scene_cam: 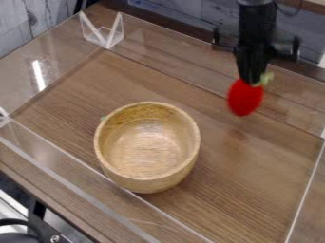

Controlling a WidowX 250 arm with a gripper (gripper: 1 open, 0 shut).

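My dark gripper (254,61) is raised over the back right of the wooden table, blurred. Just below it a red object (245,98) with a pale green part shows, also blurred; whether it hangs from the gripper or is apart from it I cannot tell. The fingertips are too unclear to show what is between them.
A round tan bowl (147,142) stands at the centre left of the table. A clear V-shaped plastic piece (102,30) is at the back left, and a black cable lies at the bottom left corner. The front right is clear.
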